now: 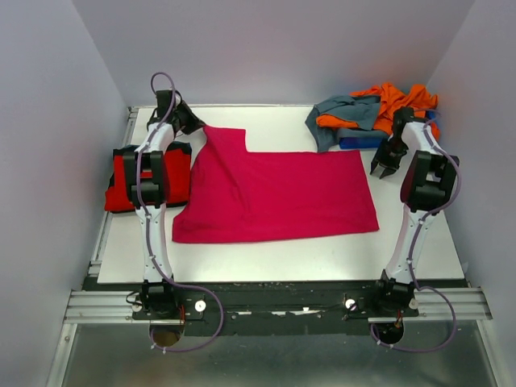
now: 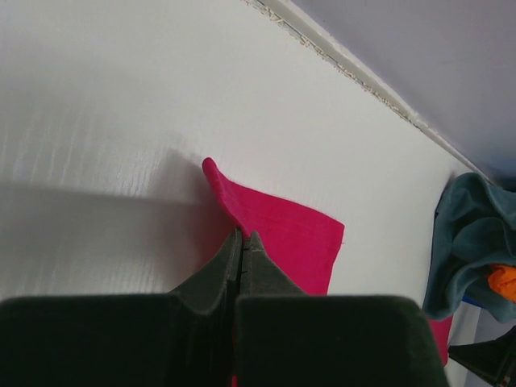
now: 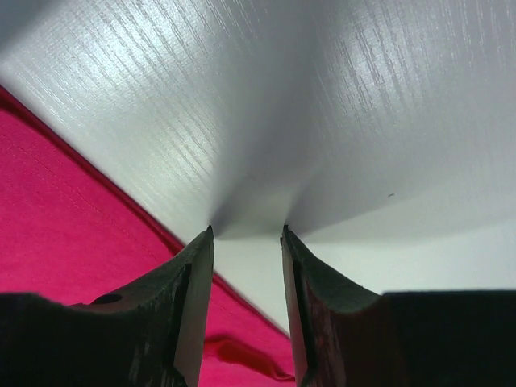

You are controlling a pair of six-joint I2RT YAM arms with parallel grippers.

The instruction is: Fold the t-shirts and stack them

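Observation:
A crimson t-shirt (image 1: 282,193) lies spread across the middle of the table (image 1: 314,262). Its upper left corner rises to my left gripper (image 1: 201,124), which is shut on it; in the left wrist view the cloth (image 2: 286,246) runs from the fingertips. My right gripper (image 1: 379,169) stands part open just beyond the shirt's upper right corner, with bare table between its fingertips in the right wrist view and the shirt's edge (image 3: 97,218) beside them.
Red folded cloth (image 1: 121,181) lies at the left under my left arm. A pile of orange (image 1: 395,101) and grey-blue (image 1: 326,133) clothes with a blue box (image 1: 359,143) is at the back right. The front strip of table is clear.

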